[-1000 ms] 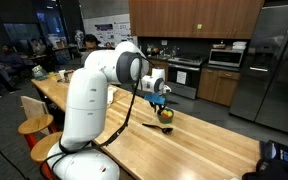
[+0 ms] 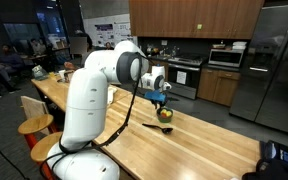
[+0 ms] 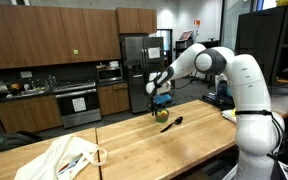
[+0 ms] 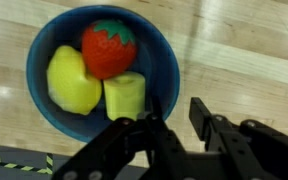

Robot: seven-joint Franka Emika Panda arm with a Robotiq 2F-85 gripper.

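Observation:
A round blue bowl fills the left of the wrist view. Inside it lie a red strawberry, a yellow lemon-like fruit and a yellow-green block. My gripper is at the bowl's right rim, its dark fingers apart, one on the inner side and one outside. Whether either finger touches the rim I cannot tell. From outside, the bowl looks small on the table, with the arm's end just above it; in the second exterior view the bowl is likewise below the arm.
A dark elongated utensil lies on the wooden table near the bowl. White cloth is spread at the left of the second exterior view. Much of the table is bare. A person stands behind it.
The arm's end has come slightly higher over the bowl. The bowl and the dark utensil have not visibly moved.

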